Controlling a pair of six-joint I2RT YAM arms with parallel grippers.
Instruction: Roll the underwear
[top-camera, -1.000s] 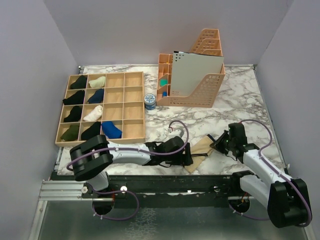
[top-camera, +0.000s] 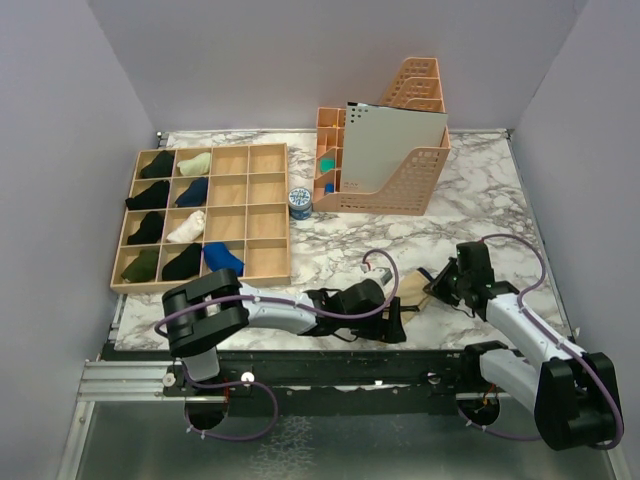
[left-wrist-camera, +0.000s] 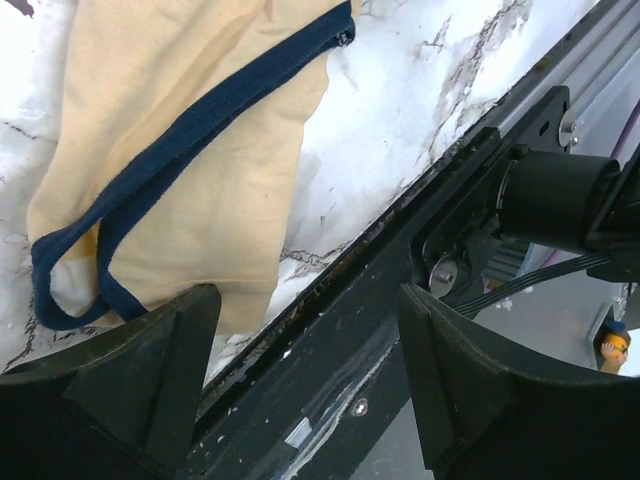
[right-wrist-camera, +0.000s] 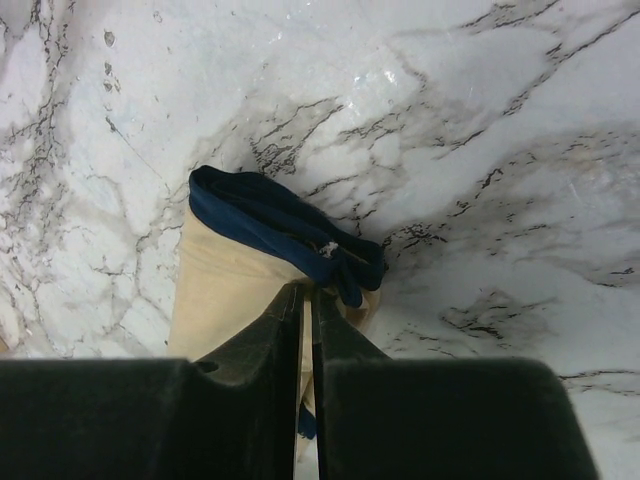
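Observation:
Beige underwear (top-camera: 408, 290) with navy bands lies on the marble table's front right part. My left gripper (top-camera: 390, 332) is low over its front part; in the left wrist view the gripper stands open, with folded cloth (left-wrist-camera: 200, 230) beside and below the fingers. My right gripper (top-camera: 436, 284) is at the cloth's back end; in the right wrist view its fingertips (right-wrist-camera: 307, 300) are close together at the folded navy band (right-wrist-camera: 270, 220), and whether cloth is between them is unclear.
A compartment box (top-camera: 268, 188) with rolled garments is at back left, a file organiser (top-camera: 420, 180) and round tin (top-camera: 300, 204) at the back. Bare marble (top-camera: 350, 240) lies between them and my arms. The table's front edge is just beneath my left gripper.
My left gripper has moved toward the front and right, over the underwear's front part. The right gripper has shifted slightly at the back end.

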